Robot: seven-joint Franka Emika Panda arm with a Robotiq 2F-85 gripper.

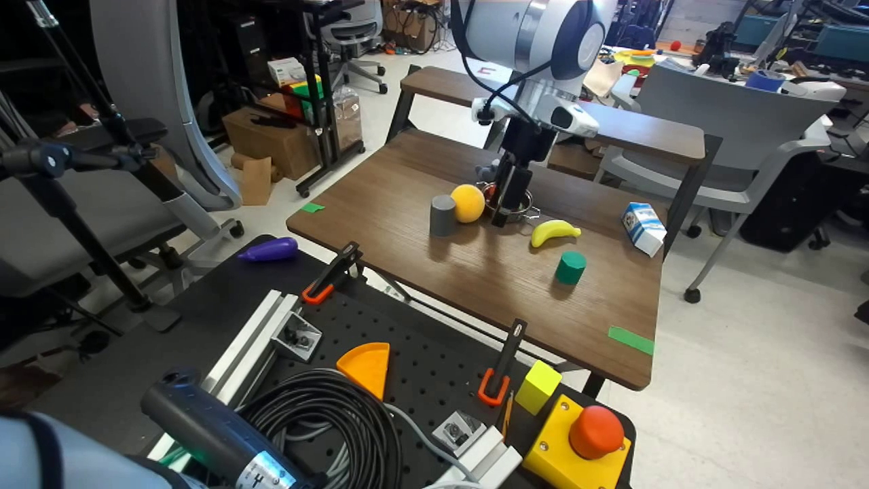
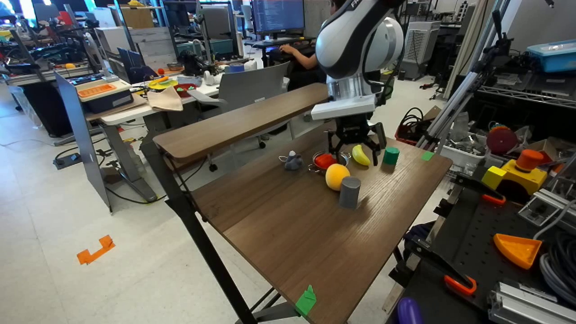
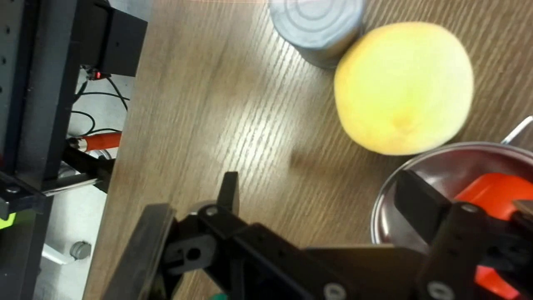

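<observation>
A metal pot (image 3: 452,157) with wire handles holds a red object (image 3: 492,192). My gripper stands open low over it, its fingers wide apart. In the wrist view one finger (image 3: 419,200) overlaps the pot's inside, while the other finger (image 3: 230,192) is over bare wood outside the rim. Whether either touches the pot I cannot tell. An orange-yellow ball (image 3: 404,90) sits close against the pot, and a grey cylinder (image 3: 320,30) stands upright by the ball. Exterior view 2 shows the gripper (image 2: 355,156) pointing down, with the red object (image 2: 325,160) beside its fingers.
Close by lie a yellow banana (image 1: 555,232), a green cylinder (image 1: 571,267) and a grey toy (image 2: 292,161). A blue-and-white carton (image 1: 643,228) rests at the table's far right. A raised shelf (image 2: 243,121) runs along the back. The table's left part is clear.
</observation>
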